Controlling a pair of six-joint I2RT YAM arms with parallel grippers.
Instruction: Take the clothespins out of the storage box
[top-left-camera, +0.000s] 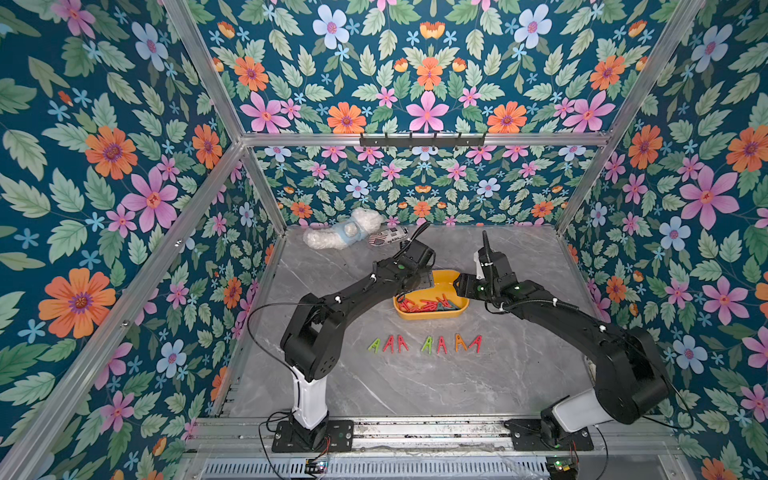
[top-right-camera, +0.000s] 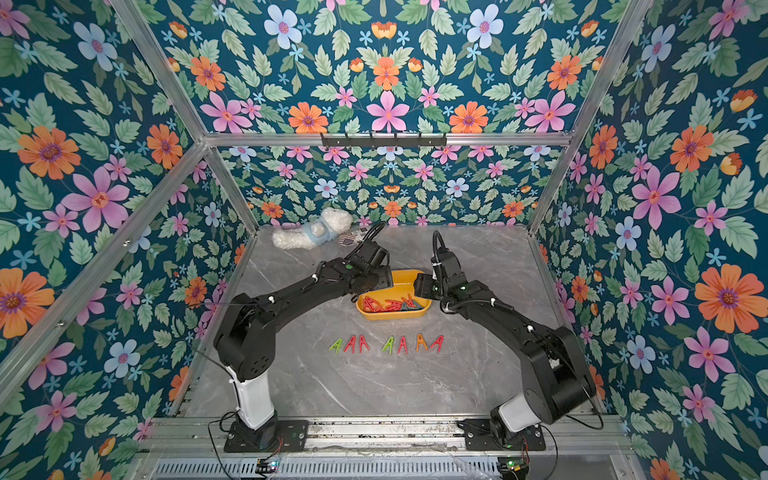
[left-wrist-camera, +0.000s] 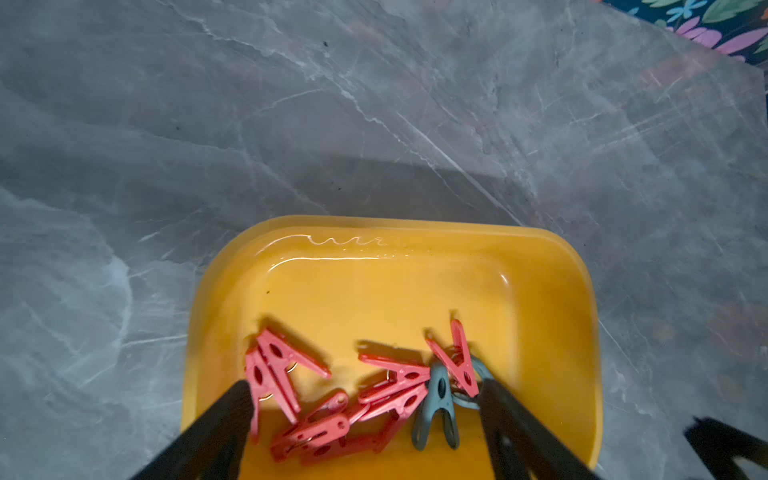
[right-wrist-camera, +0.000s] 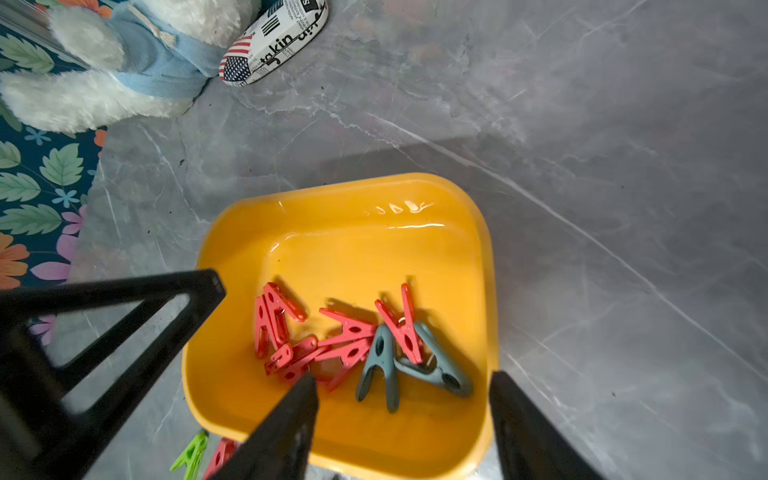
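The yellow storage box (left-wrist-camera: 384, 240) holds several red clothespins (left-wrist-camera: 280, 360) and grey-blue clothespins (left-wrist-camera: 436, 400). My left gripper hangs over it, fingers apart, with nothing held between them. My right gripper is also open, over the box's right part in the top views, with clothespins below it and none visibly held. A row of green, red and orange clothespins (top-right-camera: 402, 342) lies on the table in front of the box.
A white plush toy (top-left-camera: 324, 236) in blue and a printed oblong item (top-left-camera: 388, 237) lie at the back left. The grey table (top-left-camera: 528, 256) is clear at the back right and front left.
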